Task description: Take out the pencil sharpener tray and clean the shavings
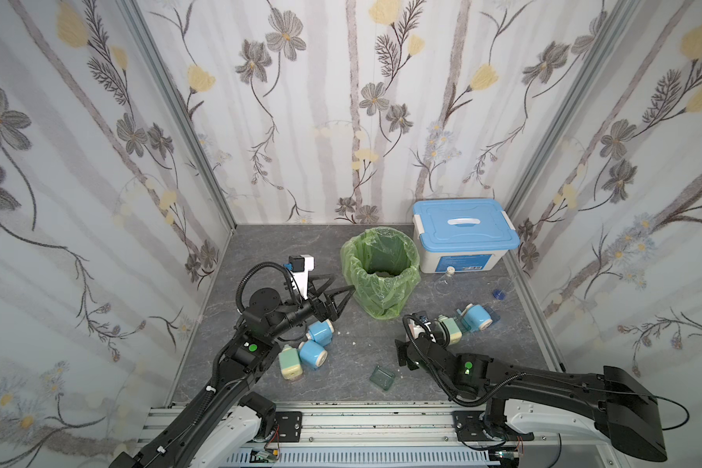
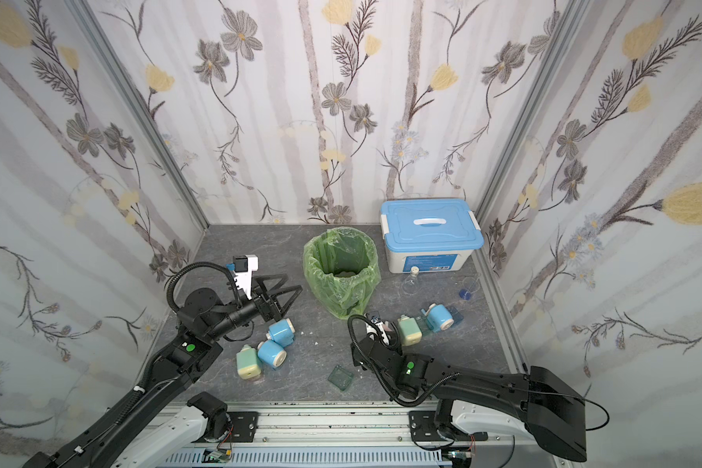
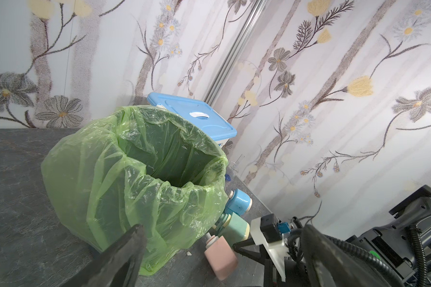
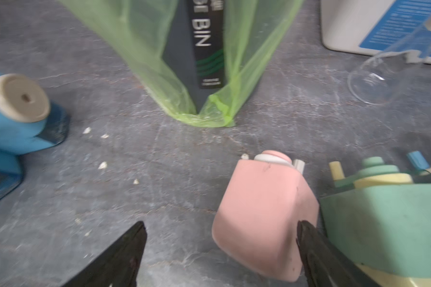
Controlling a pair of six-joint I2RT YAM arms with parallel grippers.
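A clear green tray (image 1: pixel 382 377) lies on the front middle of the table. A pink sharpener (image 4: pixel 263 210) rests beside a green sharpener (image 4: pixel 383 224). My right gripper is low over the table, its parted fingers either side of the pink one's near end, the right finger close to it. Blue sharpeners (image 1: pixel 312 354) and a pale green-yellow one (image 1: pixel 291 362) lie front left. My left gripper (image 1: pixel 337 300) stands open and empty above them, left of the green-bagged bin (image 1: pixel 378 292).
A lidded storage box (image 1: pixel 464 226) stands back right, with a clear bottle (image 4: pixel 378 81) before it. Another blue sharpener (image 1: pixel 475 316) lies at the right. Small pale bits are scattered mid-table. The back left is clear.
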